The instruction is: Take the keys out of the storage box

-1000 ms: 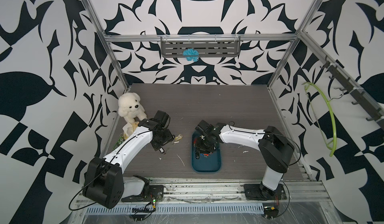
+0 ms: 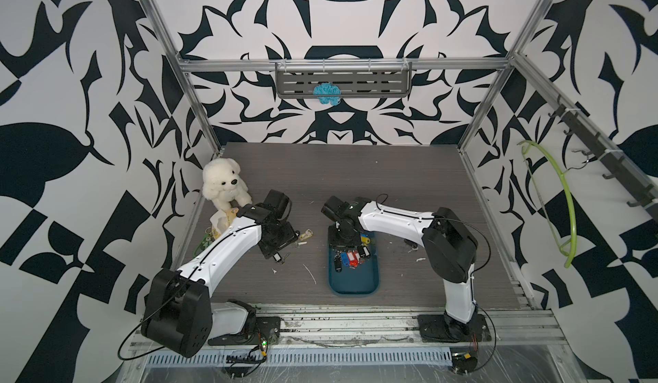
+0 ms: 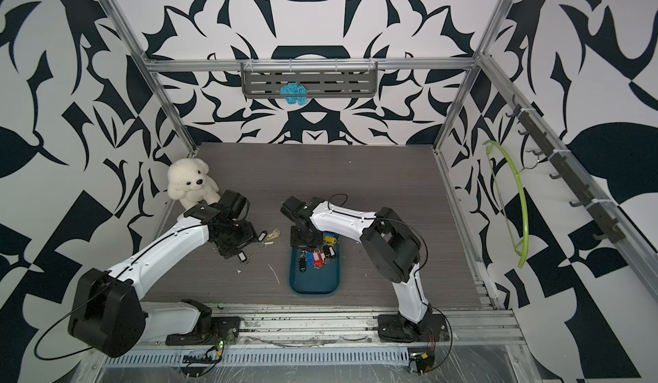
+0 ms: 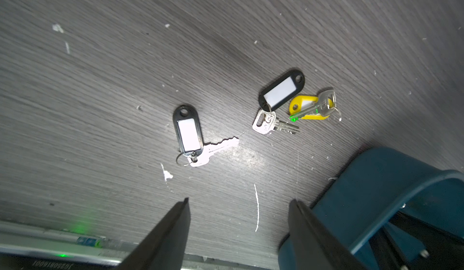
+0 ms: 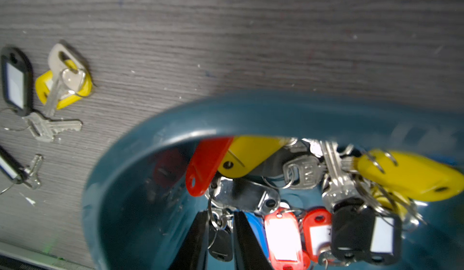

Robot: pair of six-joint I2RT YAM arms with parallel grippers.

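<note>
In the right wrist view the blue storage box (image 5: 241, 110) holds a jumble of keys with red, yellow, black and blue tags. A red tag (image 5: 208, 166) and a yellow tag (image 5: 251, 154) lean by the box's far wall. My right gripper is over the box, its fingers partly apart with a narrow gap; a black tag (image 5: 221, 245) and a ring show through it, and no firm hold shows. My left gripper stands wide open above the table, empty. Beyond it lie a black-tagged key (image 4: 188, 130), another black tag (image 4: 281, 91) and a yellow-tagged key (image 4: 309, 108).
A white plush dog (image 2: 224, 181) sits at the table's back left. The box's rim (image 4: 401, 197) is close to the left gripper's right finger. Bare table stretches behind the box.
My right arm has shifted left and toward the back of the box, so more tags show in front of it. The left arm has not moved.
</note>
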